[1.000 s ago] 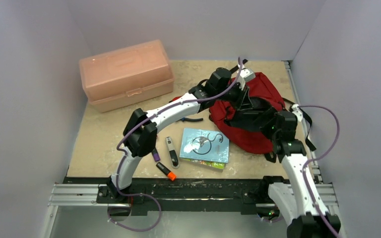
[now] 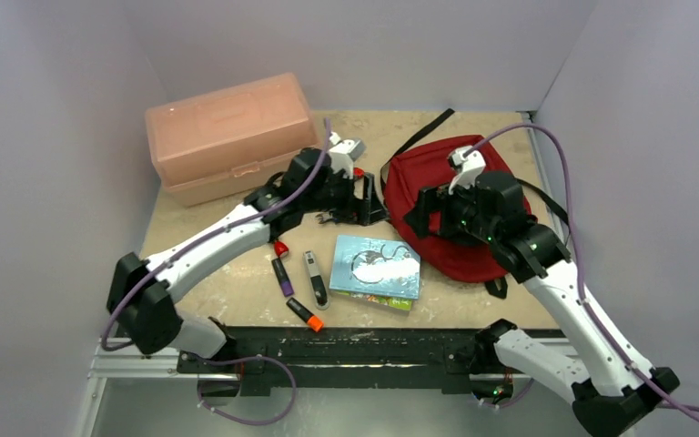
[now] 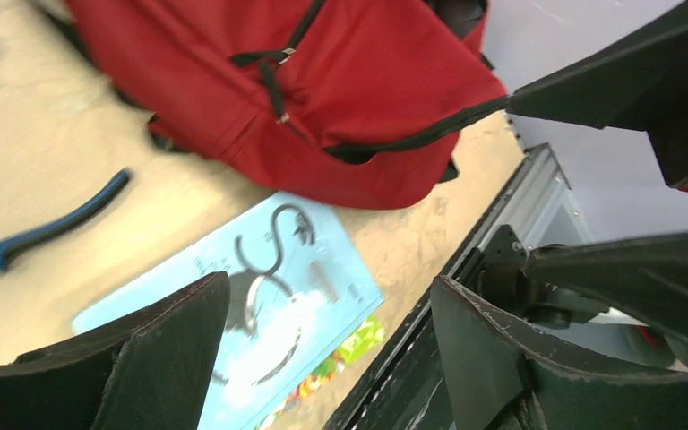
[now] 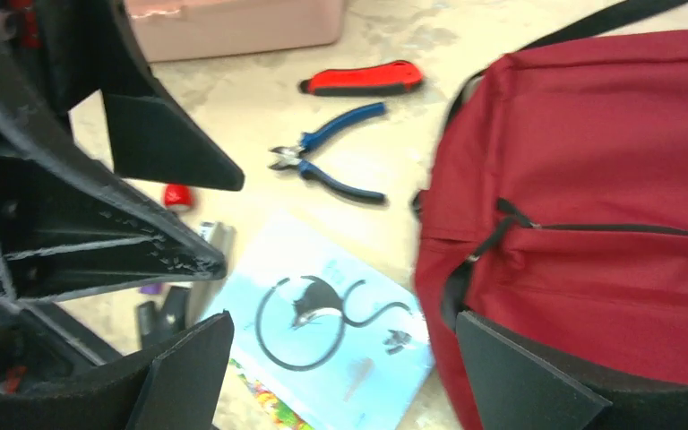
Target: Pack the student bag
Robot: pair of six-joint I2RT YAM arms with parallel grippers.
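The red bag (image 2: 469, 259) lies at the right of the table, its zipped pocket (image 3: 358, 150) facing up in the left wrist view. To its left are a light blue book (image 2: 375, 261) and, partly beneath that, a green colourful book (image 2: 405, 303). My left gripper (image 2: 370, 200) hangs open above the table between the box and the bag, nothing between its fingers. Over the bag stands my right gripper (image 2: 425, 211), also open and empty; its fingers (image 4: 184, 367) frame the blue book and the bag's edge in the right wrist view.
Blue-handled cutters (image 4: 322, 152) and a red knife (image 4: 363, 79) lie behind the books. Left of them are a grey-black cutter (image 2: 316, 279), a purple marker (image 2: 282, 277) and an orange marker (image 2: 306, 315). A pink box (image 2: 227, 137) fills the back left.
My left gripper has let go of the bag's edge area and moved left. My right gripper moved left over the bag. The bag's opening looks less spread.
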